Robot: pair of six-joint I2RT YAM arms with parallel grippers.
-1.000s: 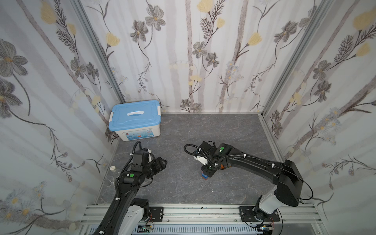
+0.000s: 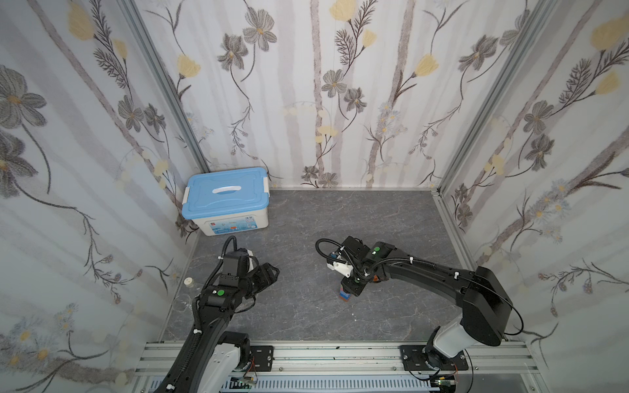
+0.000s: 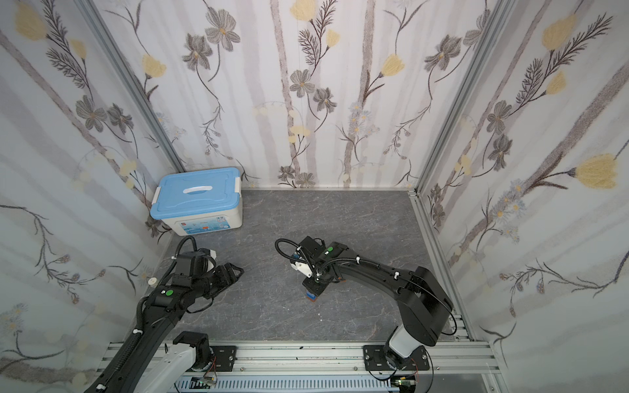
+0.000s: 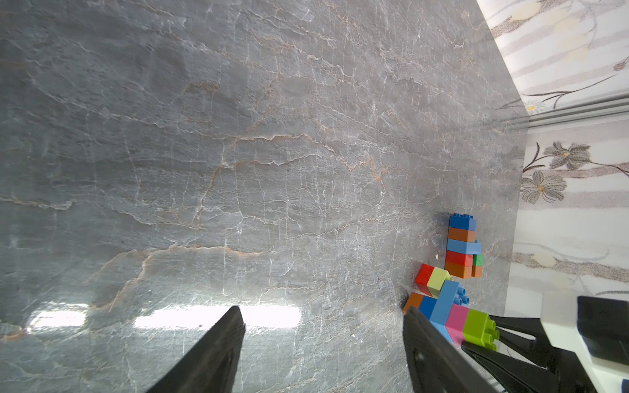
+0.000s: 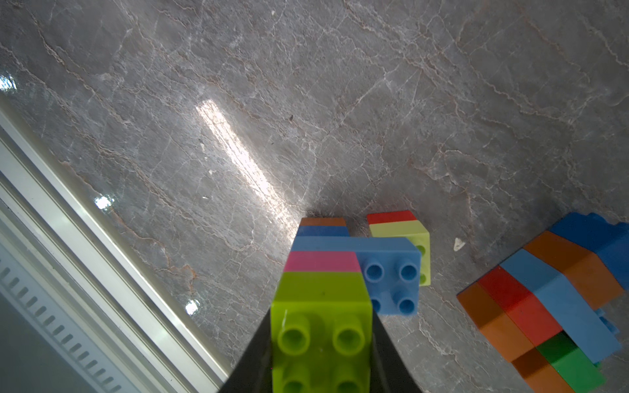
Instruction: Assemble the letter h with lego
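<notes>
My right gripper is shut on a lime green brick [image 5: 321, 294], which sits in a group with a pink brick [image 5: 321, 260], light blue bricks [image 5: 393, 268], dark blue and orange ones. A red and pale yellow pair [image 5: 399, 235] lies beside it. A separate stack [image 5: 537, 288] of blue, orange, red and green bricks stands nearby on the floor. My left gripper is open over bare floor, left of these bricks, nothing between its fingers.
A lidded storage box [image 2: 226, 199] stands at the back left. Patterned walls border the grey marbled floor [image 2: 347, 216], whose back and middle-left are clear.
My right gripper and arm have shifted slightly right in the top left view. The left arm has not visibly moved.
</notes>
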